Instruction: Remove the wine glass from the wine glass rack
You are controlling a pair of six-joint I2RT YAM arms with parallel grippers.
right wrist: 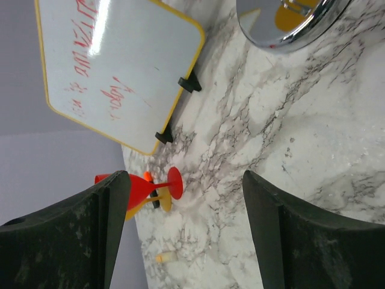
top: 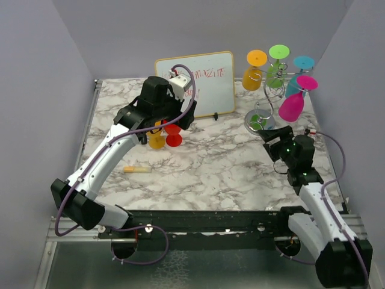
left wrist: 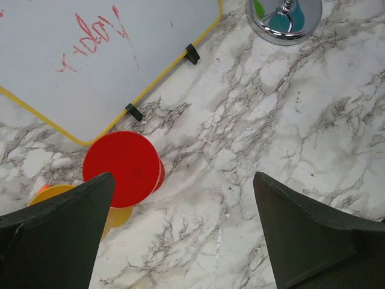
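Note:
A chrome glass rack (top: 260,123) at the back right holds hanging plastic glasses in orange (top: 251,77), green, blue and pink (top: 292,105). My right gripper (top: 275,137) is low at the rack's front, open and empty; its wrist view shows the shiny base (right wrist: 283,39) at upper right. My left gripper is open over the left-middle of the counter, above upright red (left wrist: 120,168) and yellow glasses, with nothing between its fingers.
A whiteboard (top: 195,81) with red writing stands at the back. A pale marker-like stick (top: 136,170) lies at left. The front middle of the marble counter is clear.

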